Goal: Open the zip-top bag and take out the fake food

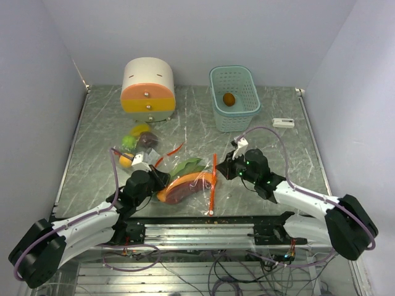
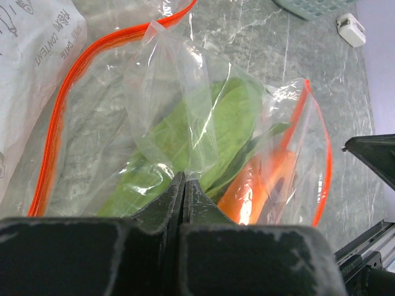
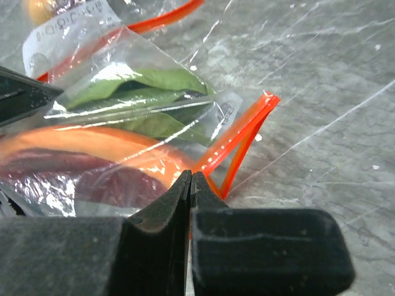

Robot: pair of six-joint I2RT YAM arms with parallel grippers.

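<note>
The clear zip top bag point(image 1: 213, 188) lies at the front middle, its orange zip edge on the right. In the right wrist view the two orange strips of the zip point(image 3: 237, 132) spread apart at one end. Inside show green leaves point(image 2: 231, 114), a long orange piece point(image 3: 92, 142) and a dark red piece point(image 3: 117, 185). My left gripper point(image 1: 166, 179) is shut on the bag's clear plastic point(image 2: 194, 148) at its left part. Just right of the zip edge, my right gripper point(image 1: 220, 170) is shut, with nothing visible between its fingers.
A second orange-edged bag point(image 1: 176, 150) with several food pieces lies behind the left arm. At the back stand a drawer box point(image 1: 148, 77) and a teal basket point(image 1: 219, 117) holding a brown item point(image 1: 229, 99). Table space on the right is clear.
</note>
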